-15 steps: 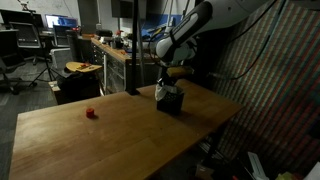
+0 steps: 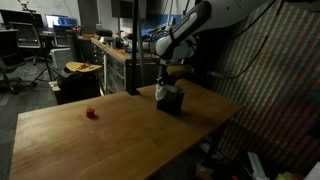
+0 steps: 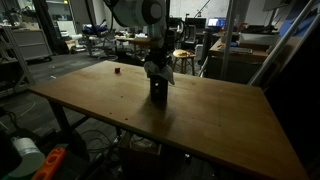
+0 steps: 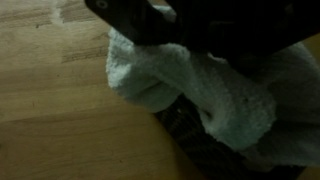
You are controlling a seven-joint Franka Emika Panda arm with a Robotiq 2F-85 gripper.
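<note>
A pale, fluffy cloth (image 4: 185,80) lies bunched over the top of a black box (image 4: 188,125). In exterior view 1 the box (image 2: 171,102) stands toward the table's far right side, with the cloth (image 2: 161,92) showing at its upper left. My gripper (image 3: 157,62) points down right over the cloth, against or very close to it. Up close, the dark fingers (image 4: 140,22) overlap the cloth's upper edge. How far apart they stand, and whether cloth is between them, is hidden by shadow and folds.
A small red object (image 2: 91,113) sits far off on the wooden table (image 2: 75,145), with wide bare tabletop between it and the box. Behind the table rises a dark upright post (image 2: 133,50).
Hardly anything differs: the arm stays above the box, and the box, cloth and red object keep their places.
</note>
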